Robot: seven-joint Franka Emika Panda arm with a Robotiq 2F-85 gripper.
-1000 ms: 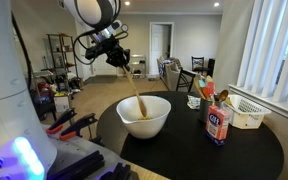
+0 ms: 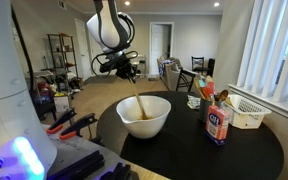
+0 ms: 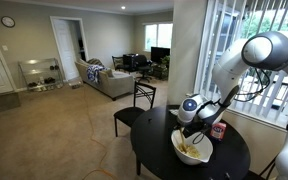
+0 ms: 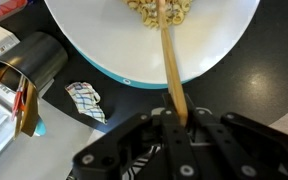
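Observation:
My gripper is shut on the upper part of a long wooden stick (image 4: 170, 62), perhaps a spoon handle. In the wrist view the stick's far end reaches in among ring-shaped cereal (image 4: 179, 12); the tip's shape is hidden. A large white bowl (image 2: 144, 123) holds the cereal near the table's edge. In exterior view 1 the gripper (image 2: 134, 78) hangs above the bowl's left side, and the stick (image 2: 139, 103) slants down inside the wall. From exterior view 2 the bowl (image 3: 192, 154) stands beneath the arm.
Right of the bowl stands a red-and-white package (image 2: 217, 124). Behind it are a metal utensil holder (image 4: 34, 62) and a white basket (image 2: 247, 113). A checked cloth (image 4: 86, 100) lies beside the bowl. Bare black table (image 2: 174, 158) shows at the front right.
In exterior view 1 my gripper has moved right and somewhat down, still on the stick. The stick's upper end has swung right, so it leans less. The bowl looks unmoved.

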